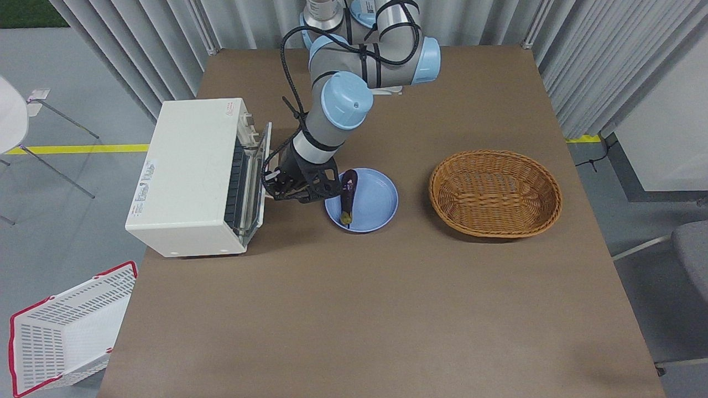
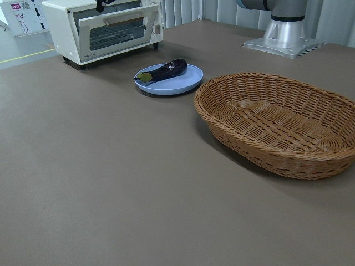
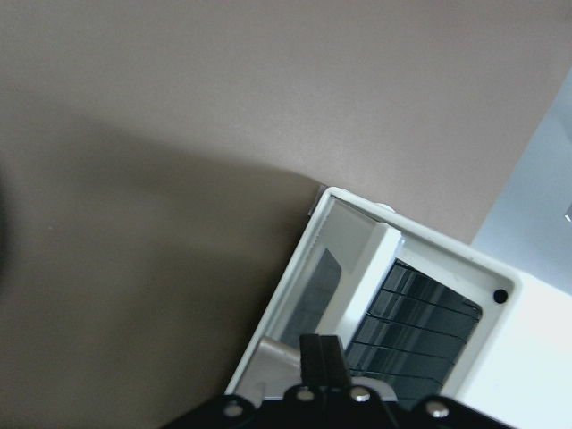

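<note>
The gripper is above the right side of a white toaster oven, between its glass door and a blue plate. In the wrist view its black fingertips are over the door's handle area; whether they are apart is unclear. The oven door leans at the oven front with a rack behind the glass. A dark eggplant lies on the plate, with its green stem toward the table front.
An oval wicker basket sits to the right of the plate. The table's front half is clear. A white laundry basket stands on the floor at the lower left.
</note>
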